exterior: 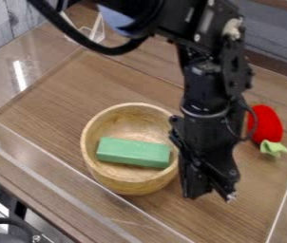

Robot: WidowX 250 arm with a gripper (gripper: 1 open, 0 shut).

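The black robot arm reaches down from the top to its gripper (204, 180), low at the right of a wooden bowl (103, 129). A green block (133, 152) lies in the bowl. The gripper appears shut, with nothing visible between its fingers. A red object (267, 123) with a pale green piece (272, 148) lies to the right, partly behind the arm.
The wooden surface (57, 95) is clear at the left and along the front right. A black cable loops at the top left, and part of a dark object shows at the bottom-left corner.
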